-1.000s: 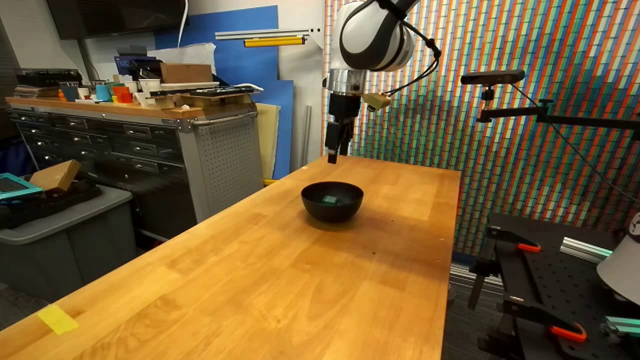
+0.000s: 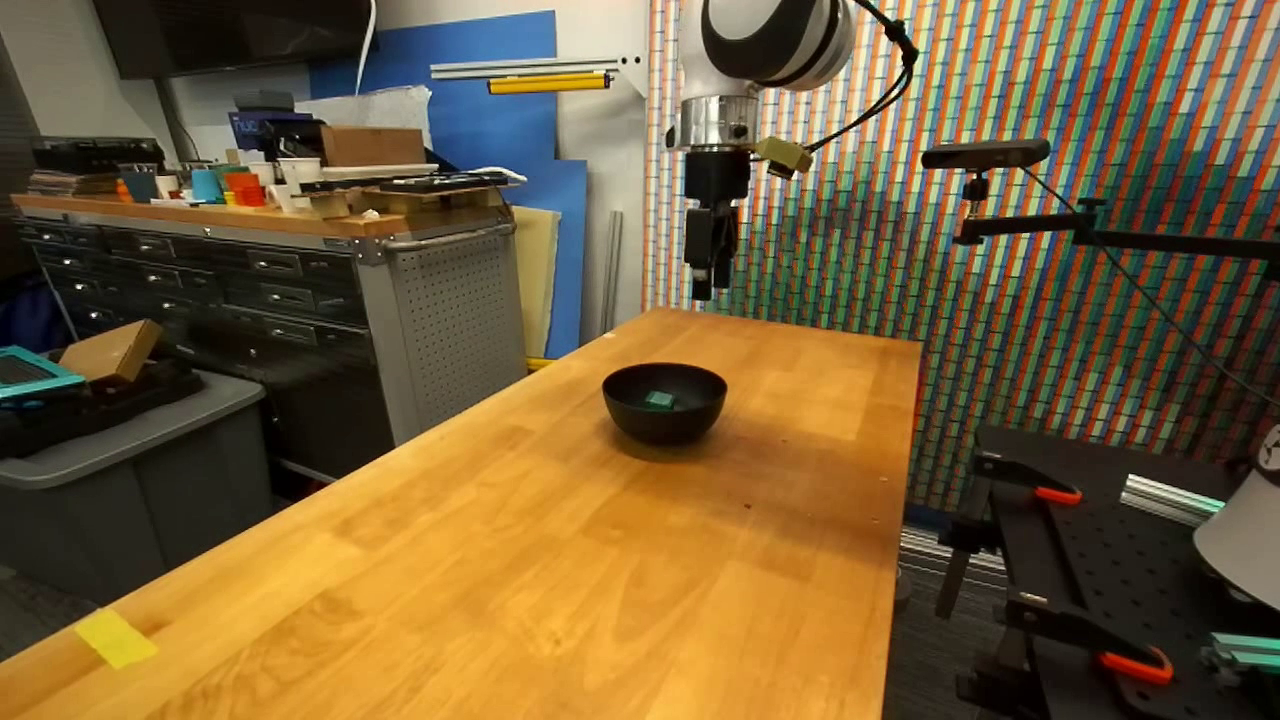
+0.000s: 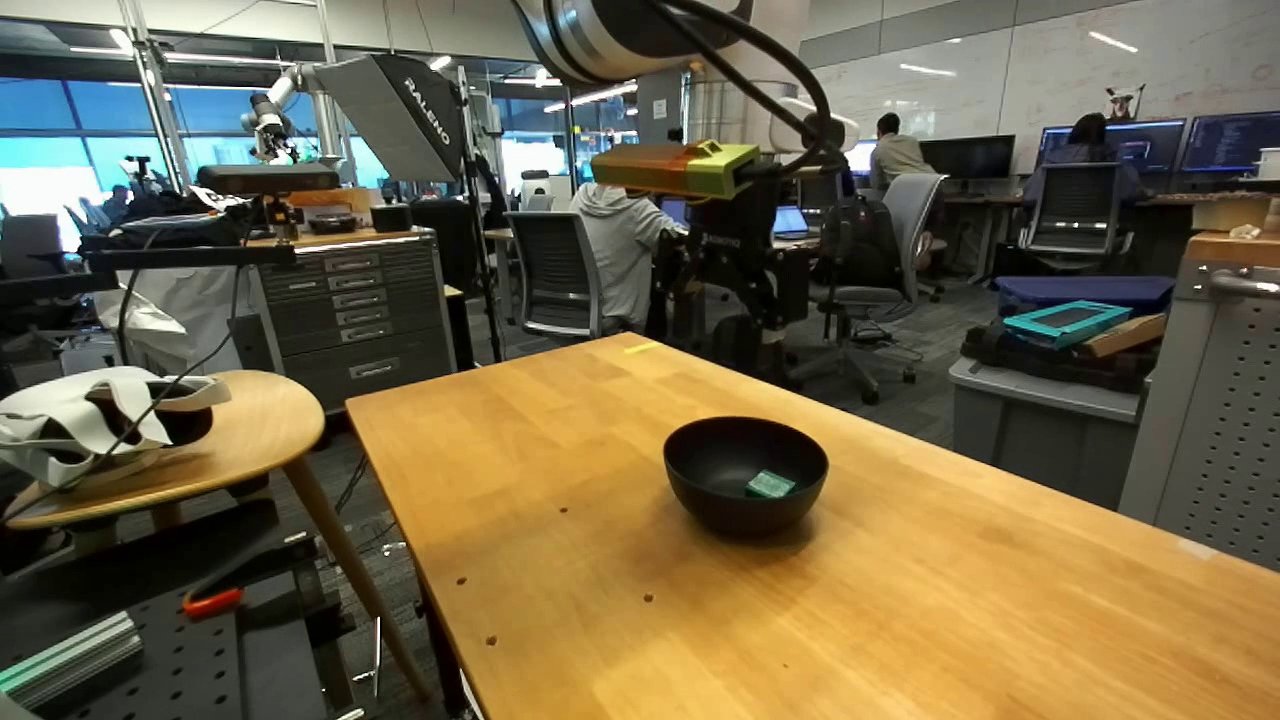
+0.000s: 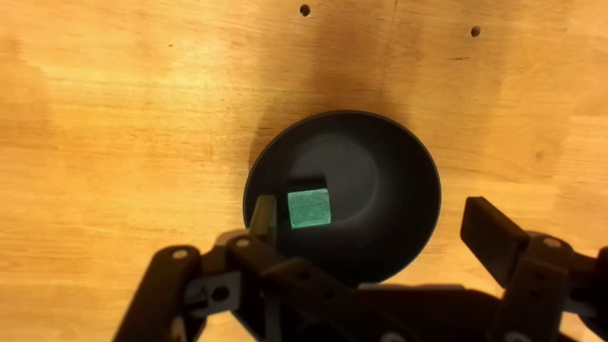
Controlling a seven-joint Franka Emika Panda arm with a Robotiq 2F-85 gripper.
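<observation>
A round black bowl (image 2: 663, 422) stands upright on the wooden table. Inside it lies a small green block (image 4: 309, 208), off the bowl's middle and near one side in the wrist view. The same block (image 3: 769, 484) shows over the bowl's rim in exterior view 2. High above the table hangs my gripper (image 2: 708, 292), pointing down and well clear of the bowl. Seen from the wrist, the fingers (image 4: 491, 239) are spread wide apart, and nothing is held between them. One finger overlaps the bowl's edge in that view.
The wooden table (image 2: 564, 540) is otherwise bare, apart from a strip of yellow tape (image 2: 116, 637) at its near left corner. Beside it stand a grey bin (image 2: 132, 480) and a black cart (image 2: 1116, 540) with clamps. A camera (image 2: 986, 154) reaches in on an arm.
The gripper has risen and shifted slightly right in exterior view 1, turning from a tilt to nearly vertical. Bowl and block have stayed where they were.
</observation>
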